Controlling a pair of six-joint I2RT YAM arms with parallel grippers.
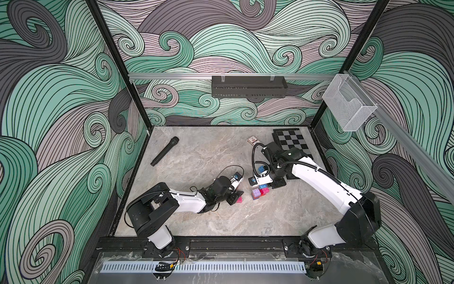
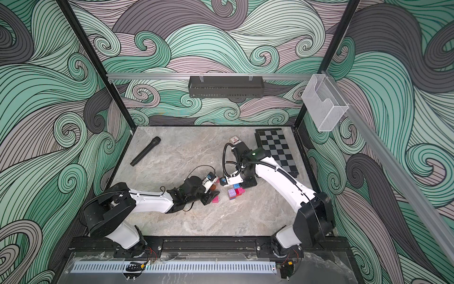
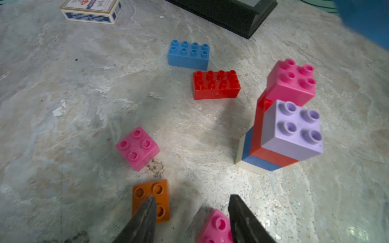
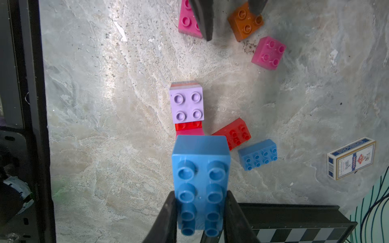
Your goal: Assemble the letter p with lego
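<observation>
A stack of white, blue, red, pink and lavender bricks stands on the table, with the lavender brick (image 3: 291,129) and pink brick (image 3: 289,83) on top. My right gripper is shut on a light blue brick (image 4: 200,162), held over that stack. My left gripper is part open, low at the near side beside a pink brick (image 3: 214,228), apart from the stack. An orange brick (image 3: 150,198), another pink brick (image 3: 137,147), a red brick (image 3: 216,89) and a blue brick (image 3: 187,56) lie loose nearby.
A checkerboard (image 2: 276,149) lies at the right rear, beside a card box (image 4: 351,158). A black microphone (image 1: 164,151) lies at the left. The back middle of the table is clear.
</observation>
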